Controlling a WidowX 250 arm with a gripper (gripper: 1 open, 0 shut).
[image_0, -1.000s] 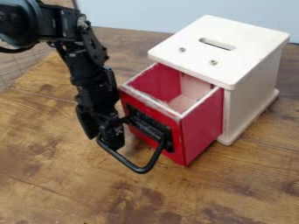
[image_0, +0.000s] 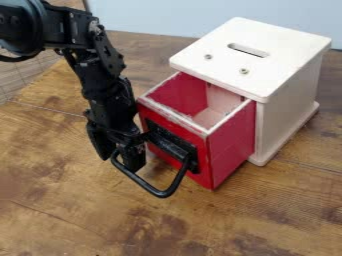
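Observation:
A pale wooden box (image_0: 287, 110) with a slotted top and two screws stands on the table at right. Its red drawer (image_0: 230, 150) is pulled out toward the front left, with its empty inside visible. A black handle (image_0: 163, 190) loops out low from the drawer's front. My black gripper (image_0: 123, 148) is at the left of the drawer front, down by the handle; its fingers are dark against the black parts, so whether they grip the handle is unclear.
The wooden tabletop (image_0: 80, 215) is bare in front and to the left. A white wall runs along the back.
My gripper has shifted very slightly at the handle; the box and drawer look the same.

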